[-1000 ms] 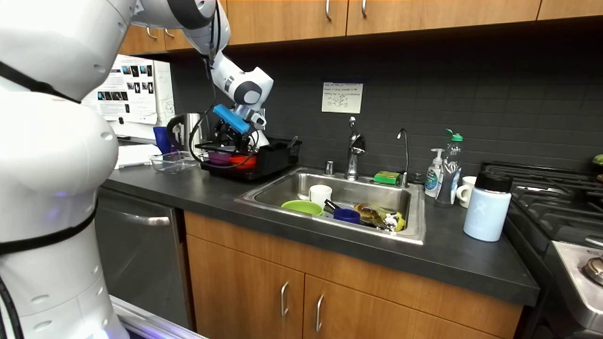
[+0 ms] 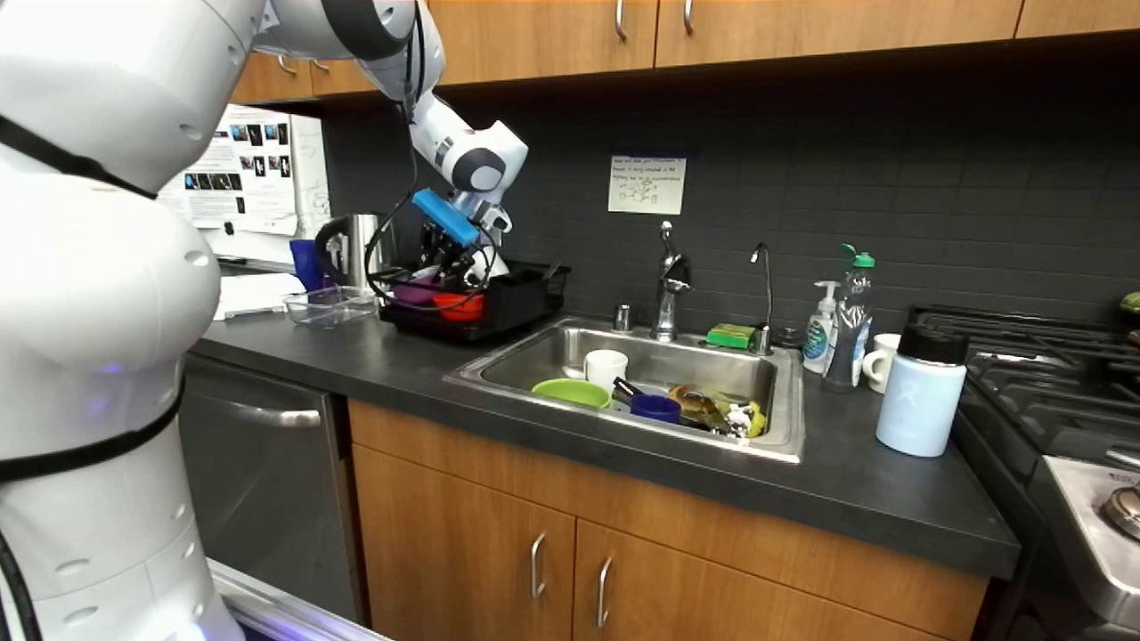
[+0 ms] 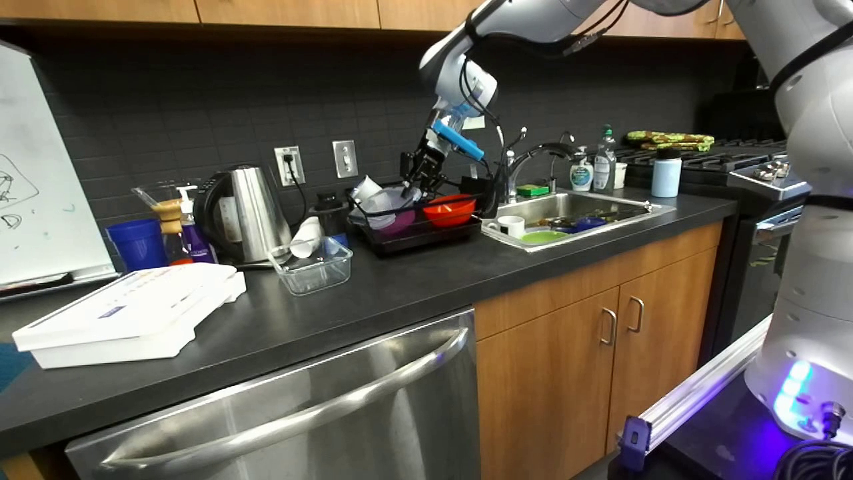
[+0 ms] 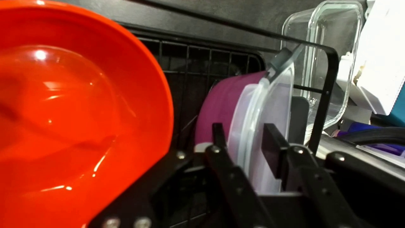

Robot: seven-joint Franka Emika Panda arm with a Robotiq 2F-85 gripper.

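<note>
My gripper reaches into the black dish rack. In the wrist view its fingers stand on either side of a clear plastic container or lid, shut on it. This piece stands on edge, a grey clip at its top. Right beside it is a purple bowl, partly covered by the near finger; whether the bowl's rim is pinched too cannot be told. A red-orange bowl fills the left of the wrist view, apart from the fingers. Exterior view 1 mostly hides the fingertips behind the arm and rack.
The rack's wire rail runs close past the held piece. A glass container, kettle and white box stand left of the rack. To its right, the sink holds several dishes.
The wrist and gripper have shifted slightly right and up in exterior view 1. The sink and counter things look the same.
</note>
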